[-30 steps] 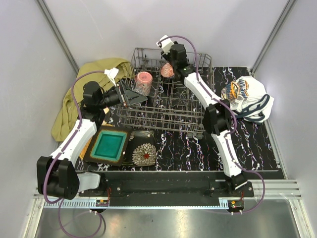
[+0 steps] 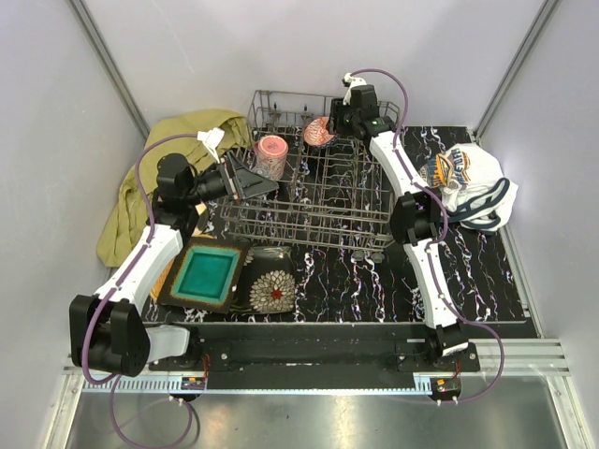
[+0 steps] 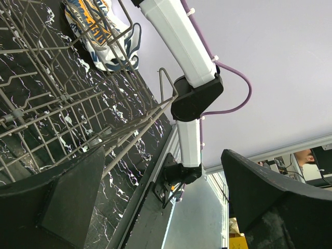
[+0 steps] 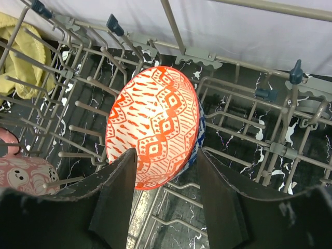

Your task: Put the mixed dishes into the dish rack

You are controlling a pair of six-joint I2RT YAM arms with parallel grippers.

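An orange and white patterned bowl leans in the back of the wire dish rack. In the right wrist view the bowl is tilted against the rack's prongs. My right gripper stands open close to its lower edge; whether a finger touches it I cannot tell. A patterned cup is in the rack's left part. Open and empty, my left gripper hangs over the rack's left side. A green square plate and a dark plate with a flower pattern lie in front of the rack.
An olive cloth is bunched at the left, partly behind the left arm. A white patterned cloth lies at the right. The rack's middle and right are largely empty, with upright prongs.
My right gripper has swung right. The bowl has shifted slightly. My left arm stayed still.
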